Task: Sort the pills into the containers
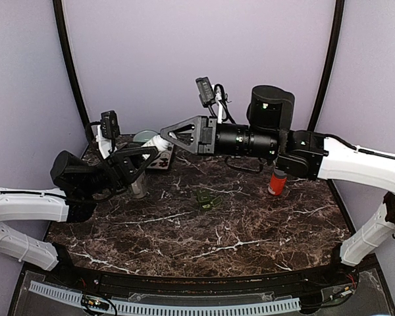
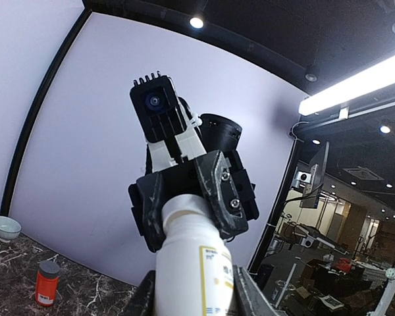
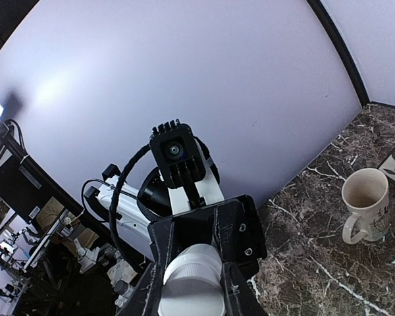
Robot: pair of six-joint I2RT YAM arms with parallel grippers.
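Note:
A white pill bottle (image 1: pixel 160 143) is held in the air between my two grippers, left of the table's centre. My left gripper (image 1: pixel 153 154) is shut on its body; in the left wrist view the white bottle (image 2: pixel 184 276) shows a yellow-edged label. From the opposite side my right gripper (image 1: pixel 173 135) is shut on the white cap end (image 2: pixel 183 205). In the right wrist view the cap (image 3: pixel 192 297) fills the space between the fingers, with the left gripper just behind. Whether the cap is loose cannot be seen, and no pills show.
A red bottle (image 1: pixel 277 182) with a grey lid stands at the right. Below the left arm is a mug (image 1: pixel 139 187), with a pale bowl (image 1: pixel 145 136) and patterned box (image 1: pixel 162 162) behind. A small green object (image 1: pixel 207 199) lies mid-table; the front is clear.

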